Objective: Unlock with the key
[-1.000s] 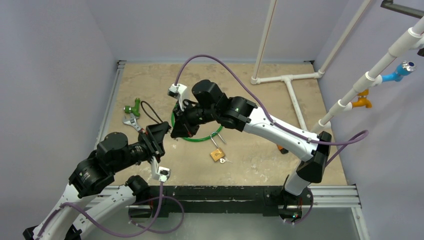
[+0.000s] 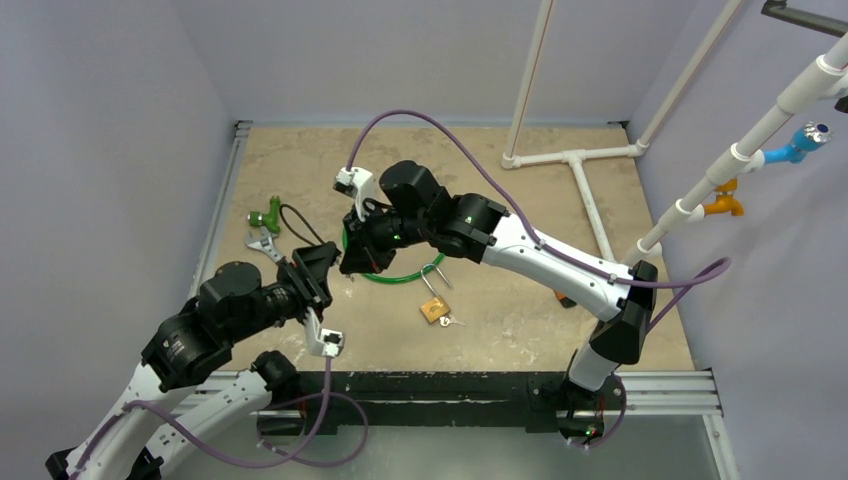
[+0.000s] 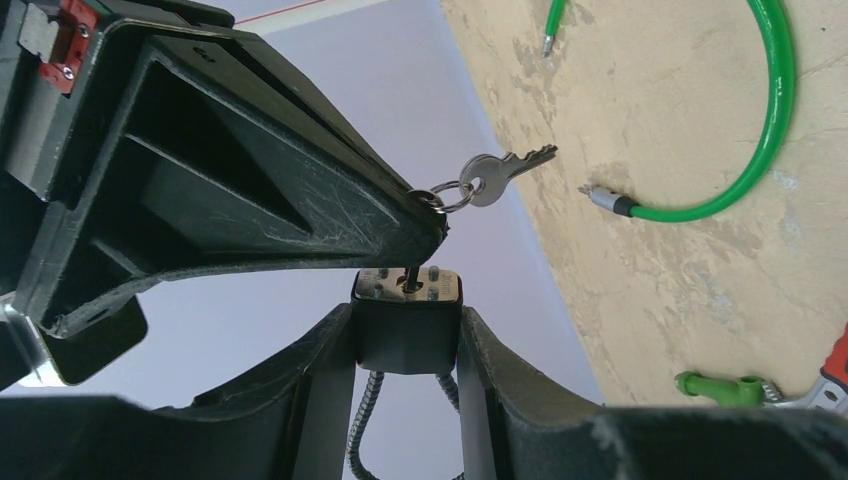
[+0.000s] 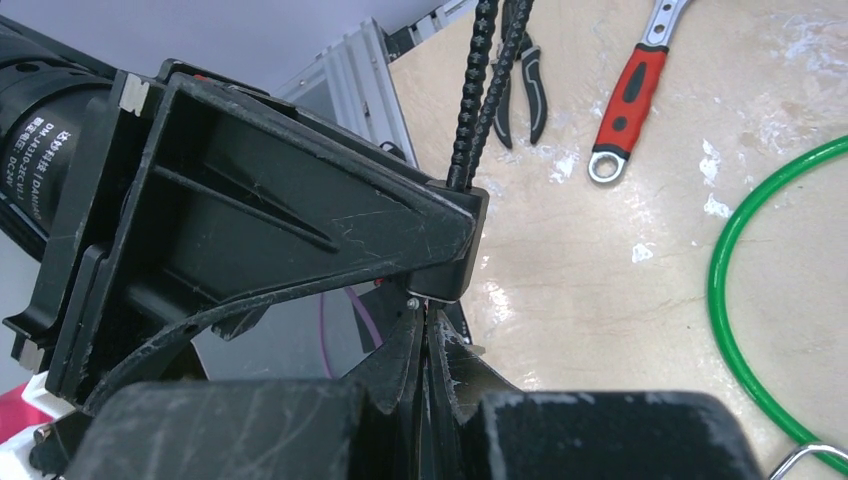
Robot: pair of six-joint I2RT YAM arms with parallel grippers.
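Note:
A black cable lock is held in my left gripper, its braided cable hanging out. A key shank enters the lock's metal face. A second silver key dangles on a ring beside it. My right gripper is shut at the inserted key, its fingertips meeting just over the lock face in the left wrist view; the key's head is hidden between or behind them.
A brass padlock with keys lies on the board. A green hose, a red-handled wrench, pliers and a green valve lie around. White pipework stands on the right.
My left gripper and its wrist have shifted very slightly in the top view; the right arm has barely moved.

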